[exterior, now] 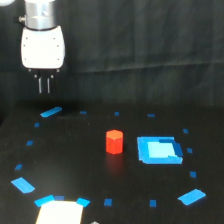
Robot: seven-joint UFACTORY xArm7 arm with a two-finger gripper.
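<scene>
A red block [114, 142] stands on the dark table near the middle of the view. To its right lies a blue square frame [141, 158] with a white piece [160, 150] inside it. My gripper [44, 86] hangs at the upper left, well above and away from the block. Its two thin fingers point down with a small gap between them, and nothing shows in that gap.
Blue tape strips [22, 185] and small blue squares lie scattered about the table. At the lower left edge is a pale object [60, 213], cut off by the frame, with blue strips beside it. The table around the red block is otherwise clear.
</scene>
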